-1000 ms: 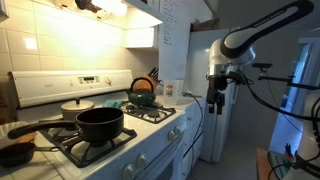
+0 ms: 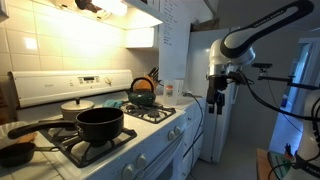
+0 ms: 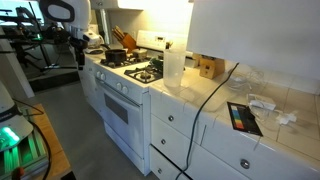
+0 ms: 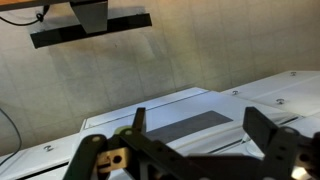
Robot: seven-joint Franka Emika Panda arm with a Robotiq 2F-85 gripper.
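Observation:
My gripper (image 2: 216,103) hangs pointing down over open floor, to the right of the white stove (image 2: 150,140) and apart from it. In the wrist view the gripper is open, its two fingers (image 4: 258,124) wide apart with nothing between them. On the stove's front left burner stands a black pot (image 2: 100,125) with a long handle. Behind it sits a grey lidded pot (image 2: 76,107). A dark pot with a raised handle (image 2: 143,94) stands on the back right burner. The front right burner (image 2: 154,113) is bare.
A dark pan (image 2: 17,153) lies at the near left. Utensils (image 2: 153,75) and a clear container (image 3: 173,69) stand beyond the stove. The counter also holds a knife block (image 3: 212,67) and a colored card (image 3: 243,118). Clear floor (image 3: 90,130) lies before the oven.

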